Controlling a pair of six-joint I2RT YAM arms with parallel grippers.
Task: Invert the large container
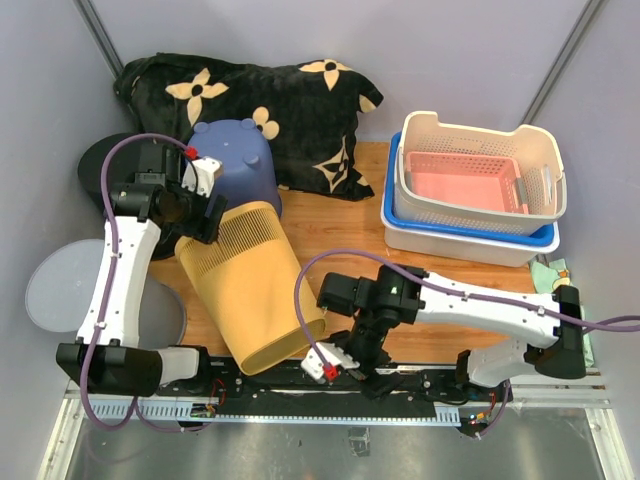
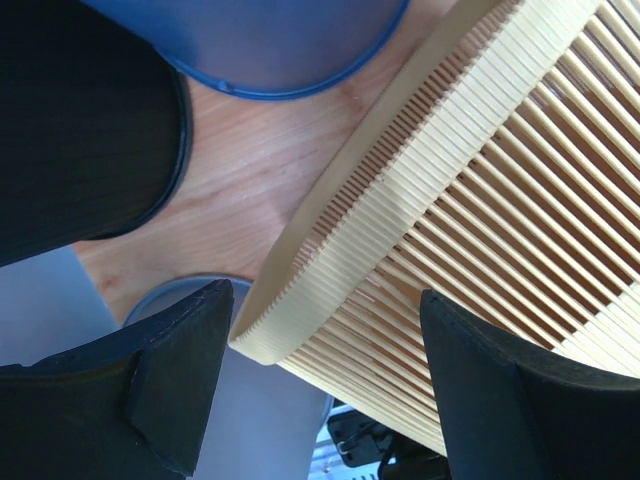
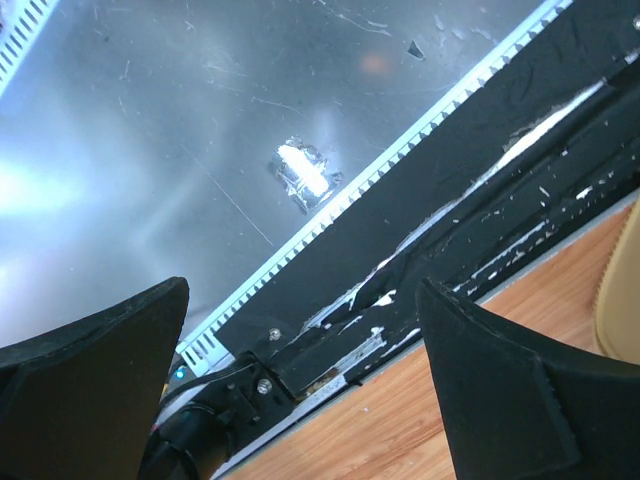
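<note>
The large yellow container (image 1: pixel 248 290) lies on its side on the wooden floor, its ribbed part toward the back left and its other end over the black front strip. At the ribbed end is my left gripper (image 1: pixel 208 222), open; in the left wrist view the container's corner and rim (image 2: pixel 330 265) show between and beyond its fingers. My right gripper (image 1: pixel 357 365) hangs low beside the container's front end, open and empty. In the right wrist view only a sliver of the container (image 3: pixel 622 290) shows at the right edge.
A blue bin (image 1: pixel 235 165) and a black cushion (image 1: pixel 270 95) stand behind; a grey bin (image 1: pixel 160 310) is at the left. Stacked baskets (image 1: pixel 470 228) fill the back right. Bare wooden floor (image 1: pixel 345 225) lies between container and baskets.
</note>
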